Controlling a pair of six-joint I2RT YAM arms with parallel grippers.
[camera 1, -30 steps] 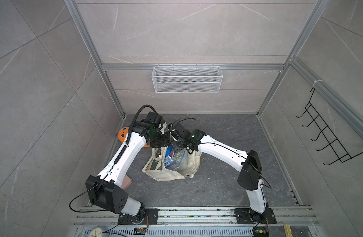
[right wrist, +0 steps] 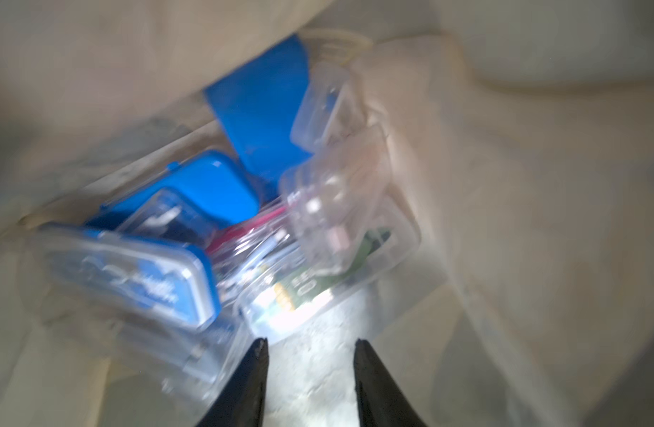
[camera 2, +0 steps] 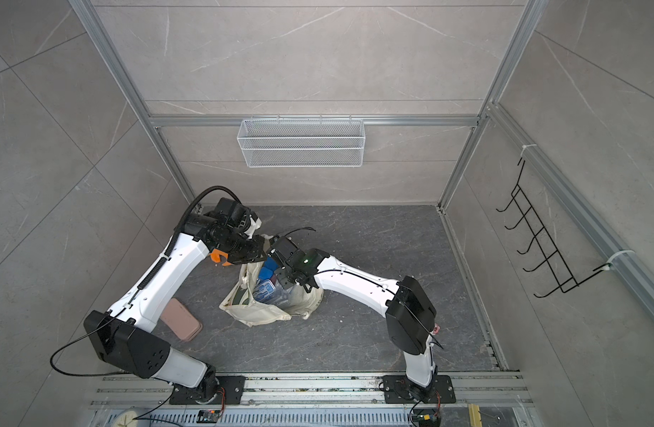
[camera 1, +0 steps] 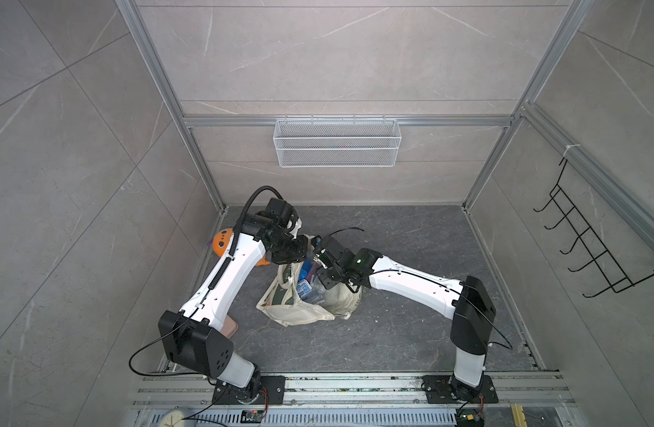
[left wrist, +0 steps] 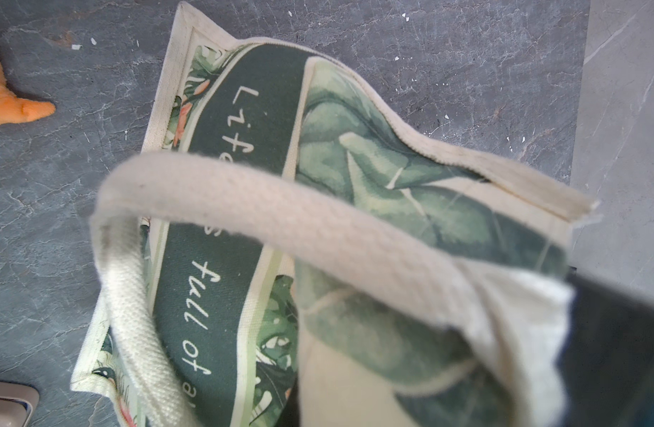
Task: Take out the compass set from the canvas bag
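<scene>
The canvas bag lies on the mat with its top spread. My left gripper is over the bag's left side; its wrist view is filled by the printed side and a cream strap, fingertips hidden. My right gripper is inside the bag, its fingers apart with nothing between them. Beyond them lie several plastic cases: a blue-edged clear case, blue pieces and clear boxes. I cannot tell surely which is the compass set.
An orange object and a pink case lie left of the bag. The mat to the right is clear. A wire basket hangs on the back wall, a black hook rack on the right wall.
My right arm swung right over the bag in the last second. The left arm has barely moved.
</scene>
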